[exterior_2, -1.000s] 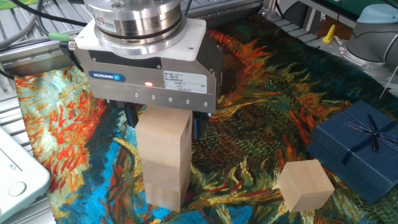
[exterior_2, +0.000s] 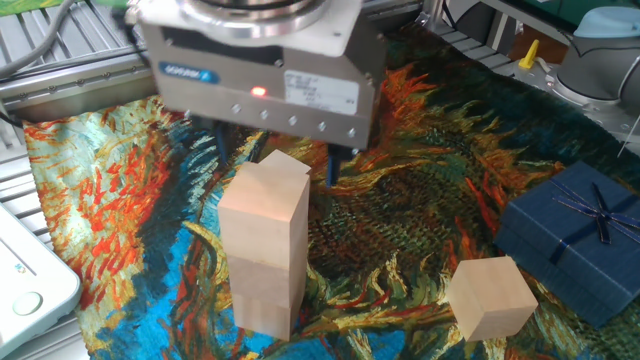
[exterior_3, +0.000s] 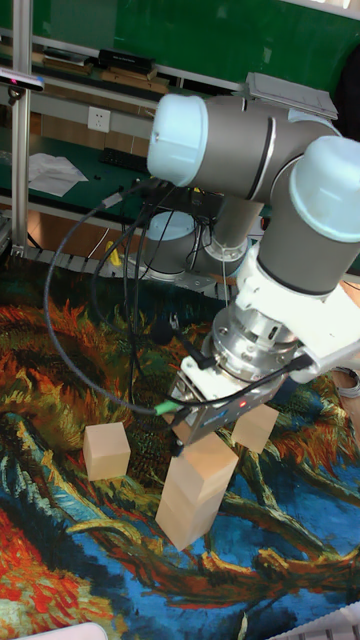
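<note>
Wooden blocks stand upright as a tall stack (exterior_2: 263, 250) on the patterned cloth, a seam showing partway down. Above and slightly behind its top hangs my gripper (exterior_2: 279, 168), its two dark fingers (exterior_2: 335, 165) wide apart. Nothing shows held between them. Another pale block (exterior_2: 286, 160) peeks out behind the stack; exterior view 3 shows it as a separate cube (exterior_3: 107, 451) to the left. A loose wooden cube (exterior_2: 490, 298) rests to the right of the stack. In exterior view 3 the gripper's fingers are largely hidden by the stack and the gripper body.
A dark blue gift box (exterior_2: 570, 240) with a ribbon sits at the right edge. At the lower left is a white device (exterior_2: 30, 280). Cloth lies bare between the stack and the loose cube. Cables (exterior_3: 64, 309) loop beside the arm.
My gripper has risen from around the stack's top block and shifted slightly right, its fingertips now clear of the sides. The stack, loose cube and gift box have stayed in place.
</note>
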